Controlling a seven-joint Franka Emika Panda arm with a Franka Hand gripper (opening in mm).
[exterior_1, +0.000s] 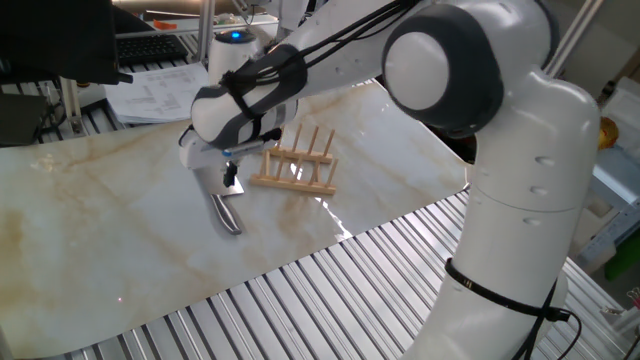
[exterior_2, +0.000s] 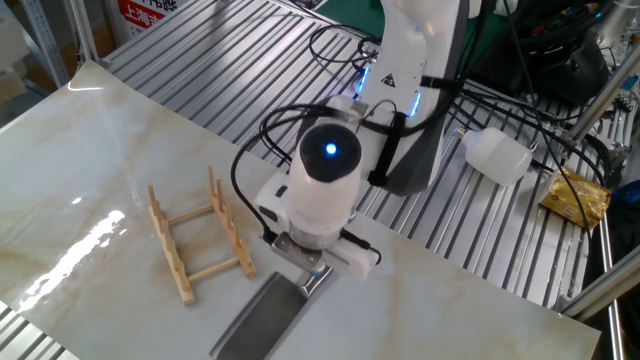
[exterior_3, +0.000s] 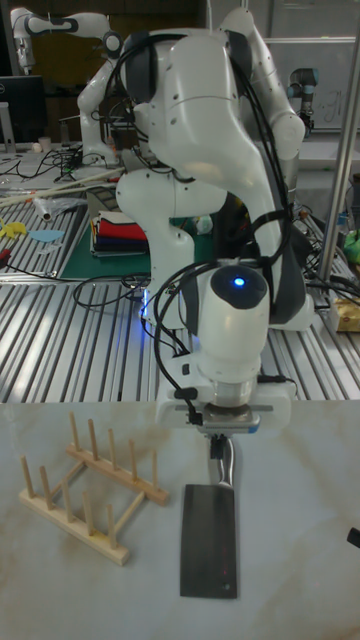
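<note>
A cleaver with a broad grey blade (exterior_3: 209, 542) and a silvery handle (exterior_1: 226, 214) lies flat on the marbled tabletop. Over it hangs my gripper (exterior_1: 231, 174), pointing down close to where blade and handle meet. Its dark fingers (exterior_3: 217, 447) look drawn together, with nothing showing between them; the handle appears just beside and behind them in the third view. From above, the hand hides the fingers and most of the handle. Beside the cleaver stands a wooden rack (exterior_2: 180, 262) with two rows of upright pegs, empty.
Papers (exterior_1: 158, 94) and a keyboard (exterior_1: 150, 48) lie beyond one table edge. Ribbed metal decking (exterior_1: 330, 290) runs along another edge. A dark object (exterior_3: 355, 537) pokes in at the right of the third view. Much of the tabletop is bare.
</note>
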